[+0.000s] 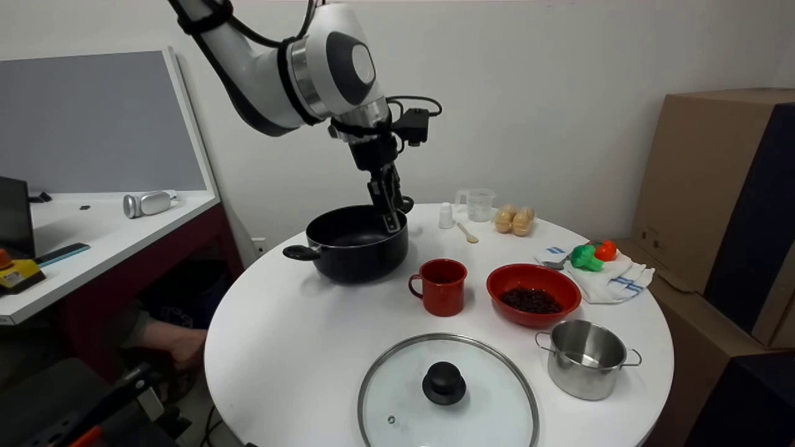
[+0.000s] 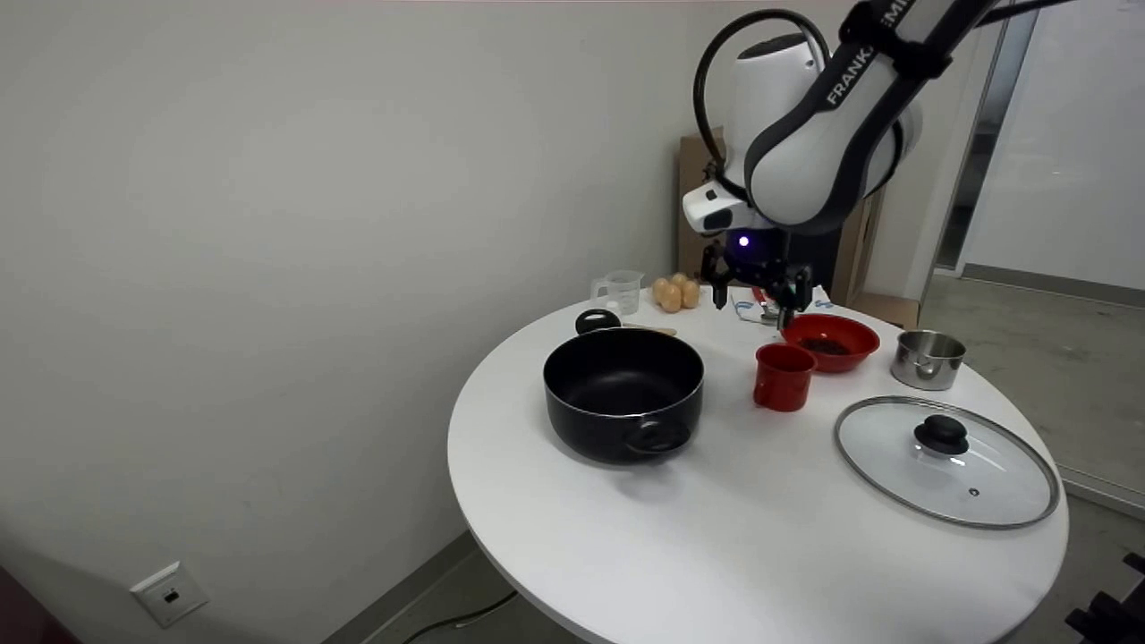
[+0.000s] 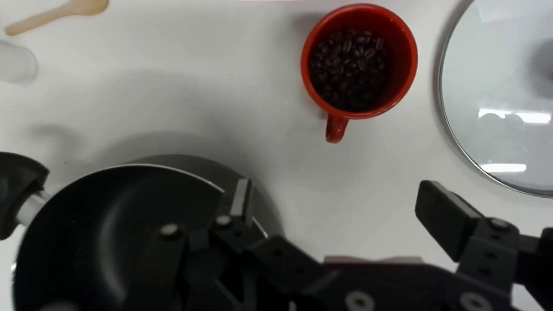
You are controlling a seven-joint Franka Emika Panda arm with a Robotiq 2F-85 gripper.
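Observation:
My gripper is open, its two fingers wide apart with nothing between them. In the wrist view the black pot (image 3: 129,207) lies at the lower left, partly behind one finger. A red mug (image 3: 334,127) holding dark beans stands apart from the fingers, towards the top of that view. In exterior view 2 the gripper (image 2: 757,300) hangs above the table, with the mug (image 2: 783,386) and the red bowl (image 2: 843,360) in front of and below it. The bowl (image 1: 507,298) also has dark contents. The glass lid (image 1: 402,380) lies flat, its black knob upward.
A small steel pot (image 1: 581,380) stands near the right edge. Towards the back are a wooden spoon (image 1: 467,234), a white shaker (image 1: 445,216), a clear measuring cup (image 1: 481,205) and eggs (image 1: 514,220). Toy vegetables (image 1: 587,257) rest on a towel (image 1: 611,287). The front left tabletop is clear.

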